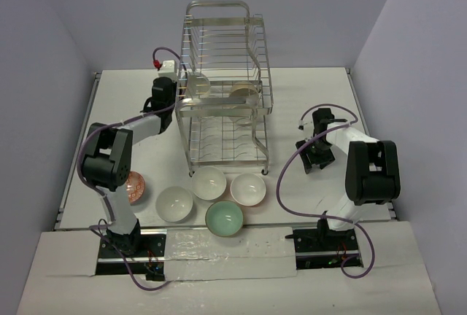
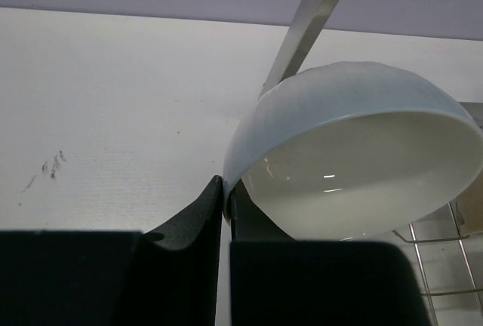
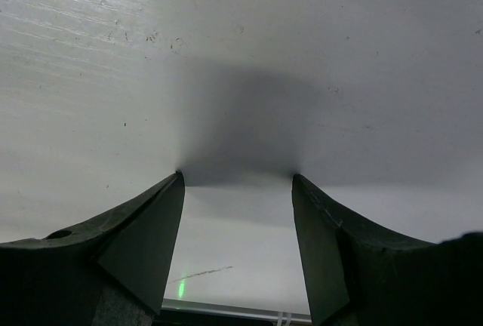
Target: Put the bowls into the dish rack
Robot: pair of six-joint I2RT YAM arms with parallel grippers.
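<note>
My left gripper is shut on the rim of a white bowl [image 2: 355, 167], which is tilted on its side at the rack's left side, partly behind the wires in the top view. A tan bowl [image 1: 244, 92] sits inside the metal dish rack [image 1: 219, 22]. In front stand white bowls [image 1: 174, 203], a green bowl [image 1: 224, 218] and an orange patterned bowl [image 1: 134, 187]. My right gripper is low over bare table right of the rack, fingers apart with nothing between.
Walls bound the table [image 1: 314, 89] at back and sides. The rack takes up the middle, with the bowls along the front edge. The table is clear around my right gripper and left of the rack behind the orange bowl.
</note>
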